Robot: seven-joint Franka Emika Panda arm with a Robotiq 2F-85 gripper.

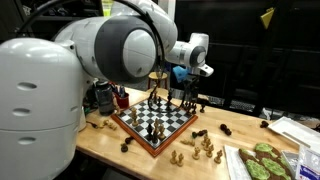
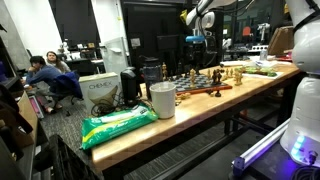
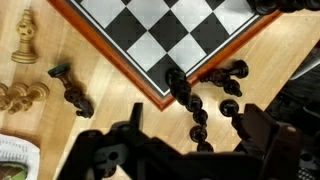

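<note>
In the wrist view, my gripper stands open above the corner of the black-and-white chessboard [image 3: 152,45], its fingers wide apart. Between the fingers and a little ahead of them, a dark chess piece [image 3: 177,80] is at the board's corner. Dark pieces [image 3: 200,130] lie beside the wooden border, some of them between the fingers. Exterior view 1 has the gripper [image 1: 190,98] over the board's far right side, its tips hard to make out among the dark pieces. Light wooden pieces [image 1: 210,149] stand on the table right of the board.
Right of the board are a tray of green-topped items [image 1: 262,165] and a white tray [image 1: 294,132]. A red cup [image 1: 122,98] stands at the left. In exterior view 2, a cardboard box [image 2: 102,92] and a green bag [image 2: 118,124] occupy the near table end.
</note>
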